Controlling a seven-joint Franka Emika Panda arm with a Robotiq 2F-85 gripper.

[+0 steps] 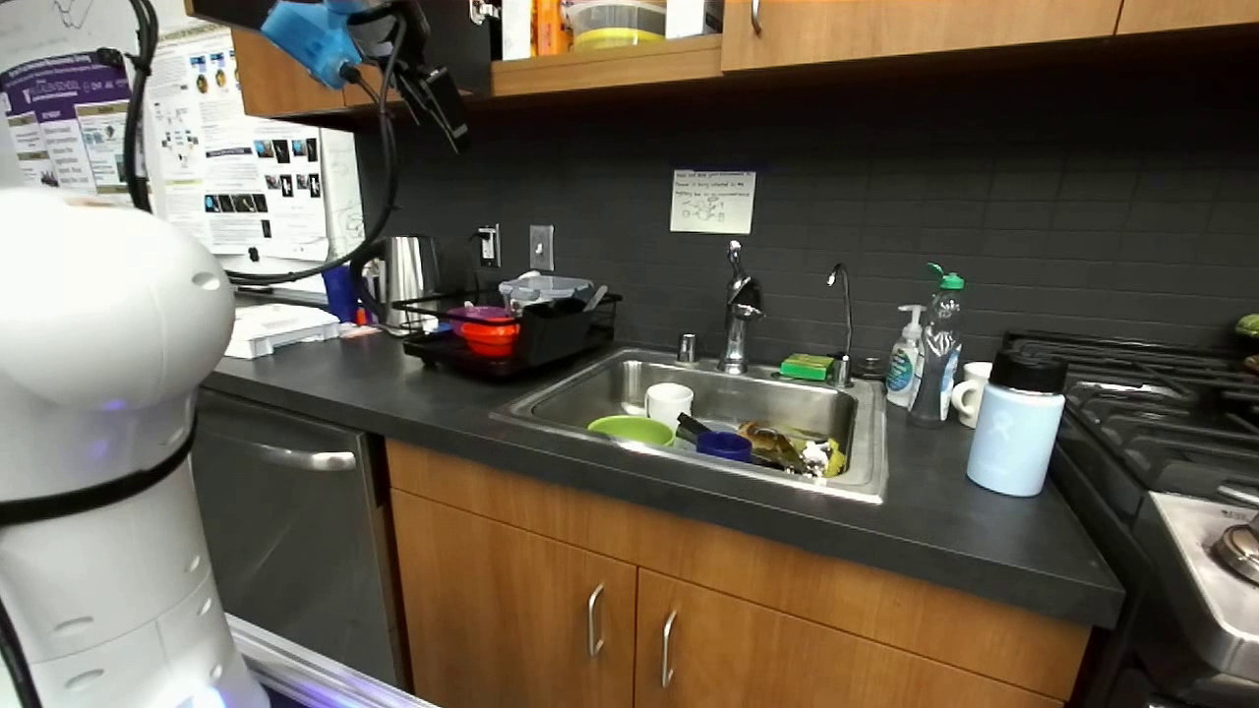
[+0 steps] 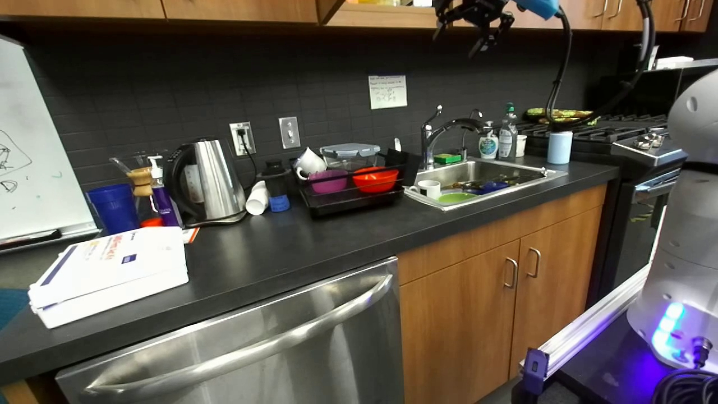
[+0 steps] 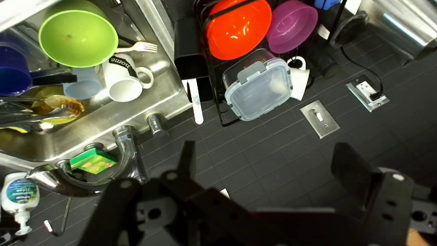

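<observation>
High above the counter, near the upper cabinets, my gripper (image 1: 446,116) hangs with nothing in it. In the wrist view its fingers stand wide apart, and only backsplash shows between them. The sink (image 1: 868,454) holds a green bowl (image 3: 78,37), a white mug (image 3: 123,80), a blue cup (image 3: 12,73) and some cutlery. To the sink's left, the black dish rack (image 1: 555,336) carries a red bowl (image 2: 375,180), a purple bowl (image 2: 327,181) and a lidded clear container (image 3: 262,88). None of these is touched by the gripper.
An open cabinet shelf (image 1: 608,59) and cabinet door edges lie close to the raised arm. The faucet (image 1: 735,313) rises behind the sink. A blue bottle (image 1: 1017,431) stands by the stove (image 1: 1157,425). Counter between rack and white box (image 2: 114,269) is mostly clear.
</observation>
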